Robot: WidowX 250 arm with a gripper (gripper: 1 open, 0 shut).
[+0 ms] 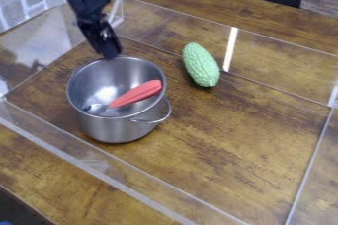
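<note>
A steel pot [117,120] stands left of centre on the wooden table, with a red elongated object [134,94] lying inside it and a shiny metal piece near its left inner side. A green bumpy vegetable, like a bitter melon [201,65], lies to the right, behind the pot. My dark arm reaches in from the top left; its gripper [106,45] hangs just behind the pot's rim, blurred, open, with nothing clearly between its fingers.
The right and lower right of the table [251,155] are clear. White tape strips and clear edges cross the wood. A railing-like structure sits at the top left.
</note>
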